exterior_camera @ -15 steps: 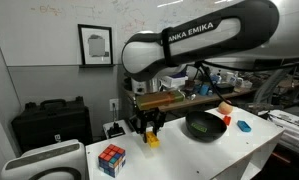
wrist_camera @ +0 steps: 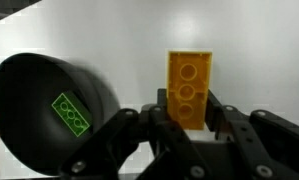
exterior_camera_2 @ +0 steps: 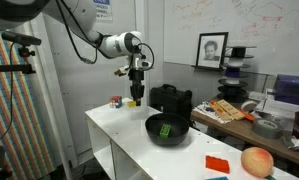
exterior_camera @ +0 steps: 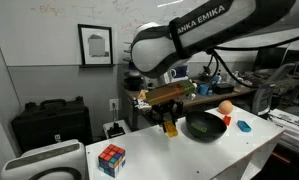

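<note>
An orange-yellow block (wrist_camera: 189, 88) with several round holes is gripped in the wrist view, my gripper shut on it. The same block (exterior_camera: 170, 128) hangs over the white table in exterior view 1, left of the black bowl. In exterior view 2 it shows small as a yellow block (exterior_camera_2: 132, 103) under my gripper (exterior_camera_2: 134, 96). The round black bowl (wrist_camera: 24, 135) lies left of the gripper in the wrist view, with a green block (wrist_camera: 71, 114) inside. That bowl (exterior_camera_2: 180, 140) stands nearer the camera in exterior view 2.
A multicoloured cube (exterior_camera: 112, 159) stands on the table's left part, beside a white appliance (exterior_camera: 44, 162). Past the bowl lie a red block (exterior_camera_2: 217, 163), a blue block (exterior_camera: 244, 126) and an orange round object (exterior_camera: 225, 107). White table surface (exterior_camera: 189, 155) is clear before the bowl.
In exterior view 1 my gripper has moved right with the orange-yellow block, away from the multicoloured cube and closer to the bowl. The block has also risen a little.
</note>
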